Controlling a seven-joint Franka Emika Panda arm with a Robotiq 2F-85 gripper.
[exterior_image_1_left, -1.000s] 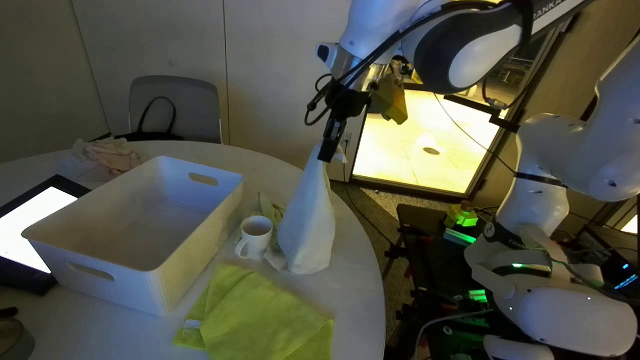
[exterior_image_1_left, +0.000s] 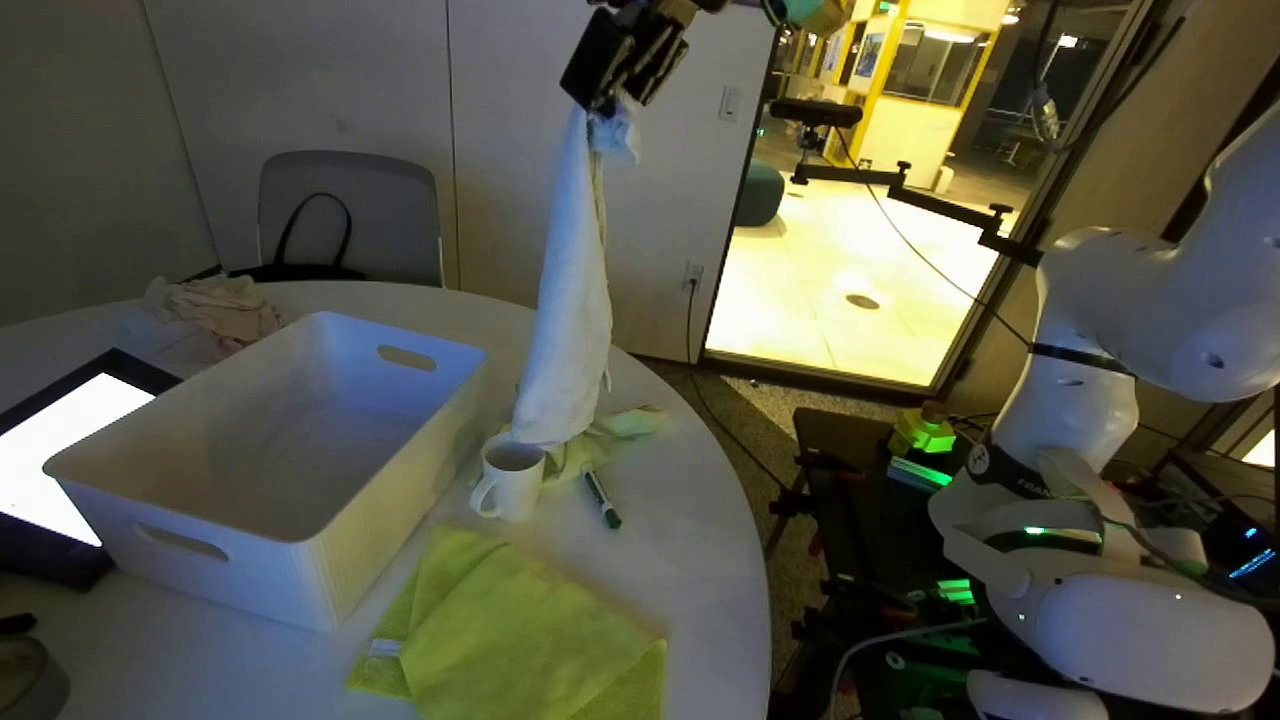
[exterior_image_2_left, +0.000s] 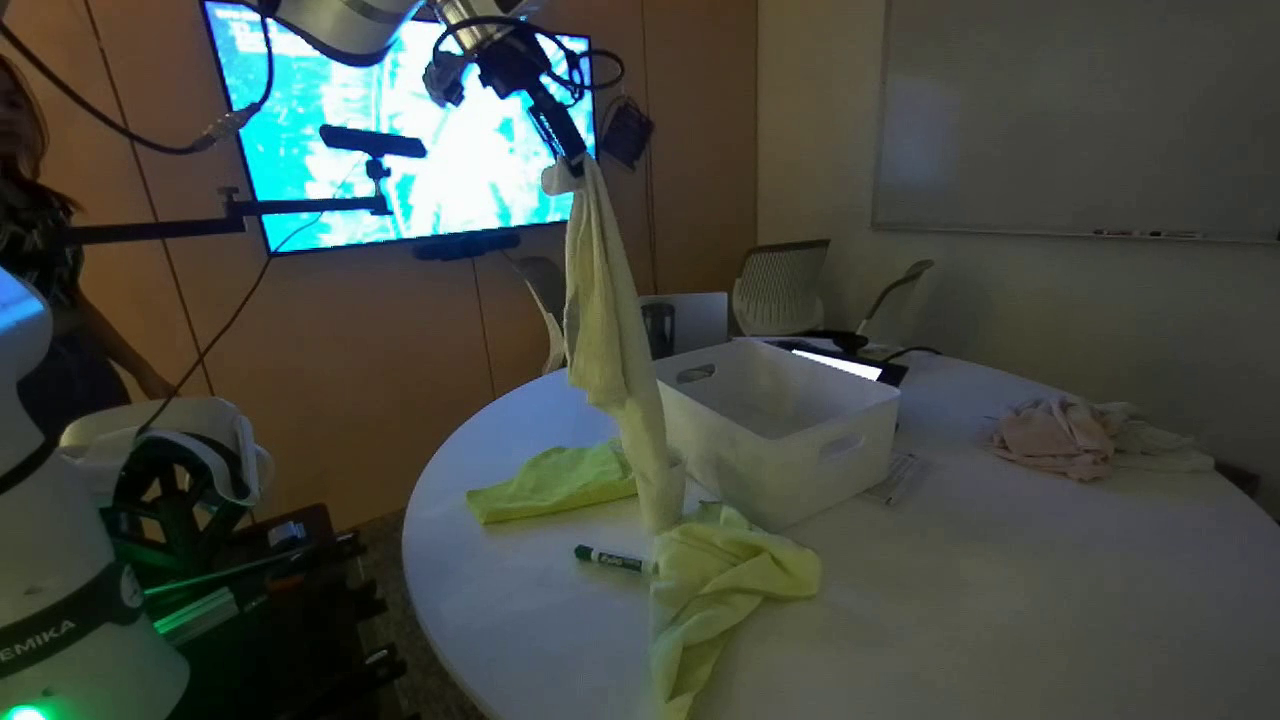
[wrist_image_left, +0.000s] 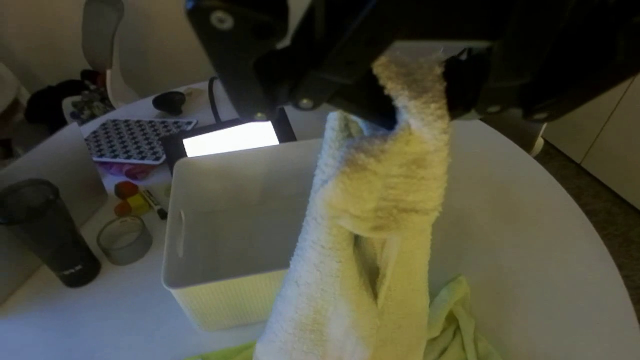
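Note:
From my gripper (exterior_image_1_left: 614, 106), high above the round table, a white towel (exterior_image_1_left: 564, 288) hangs down in a long fold. The fingers are shut on its upper end, and the wrist view shows the towel (wrist_image_left: 384, 198) bunched between the dark fingers. Its lower end reaches down close to a white mug (exterior_image_1_left: 510, 480), partly covering a crumpled yellow-green cloth (exterior_image_1_left: 594, 446) in exterior view 1. A second yellow-green cloth (exterior_image_1_left: 516, 624) lies folded at the table's near side. The white bin (exterior_image_1_left: 408, 516) beside the mug looks empty.
A green marker (exterior_image_1_left: 602, 498) lies right of the mug. Pinkish and white cloths (exterior_image_2_left: 1062, 438) rest on the far part of the table. Beyond the bin are a lit tablet (wrist_image_left: 231, 139), a roll of tape (wrist_image_left: 125, 240) and a dark tumbler (wrist_image_left: 45, 234).
My gripper has risen and shifted left in exterior view 1, carrying the towel up off the table. The marker and more of the crumpled cloth now show beneath it.

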